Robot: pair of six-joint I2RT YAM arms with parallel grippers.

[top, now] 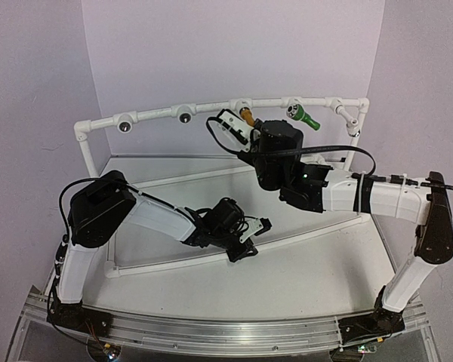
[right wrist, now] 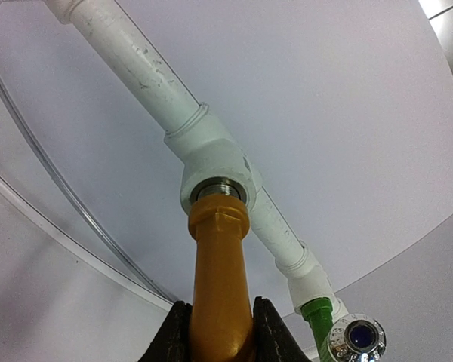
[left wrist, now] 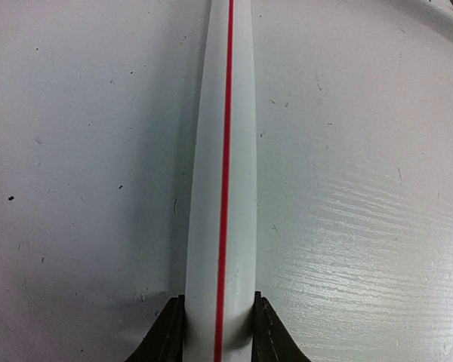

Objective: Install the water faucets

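Note:
An orange faucet (right wrist: 220,271) points into a threaded white tee (right wrist: 219,162) on the upper pipe, with metal thread visible at the joint; my right gripper is shut on its body. In the top view this faucet (top: 246,115) is partly behind the right arm. A green faucet (top: 306,118) with a chrome end is fitted beside it, also seen in the right wrist view (right wrist: 317,320). My left gripper is shut on the lower white pipe (left wrist: 241,151) with a red stripe, near the front of the frame.
The upper rail (top: 155,113) carries other tees with open sockets at the left, and a white fitting (top: 346,113) at the right. Walls enclose the back and sides. The front of the board (top: 204,294) is clear.

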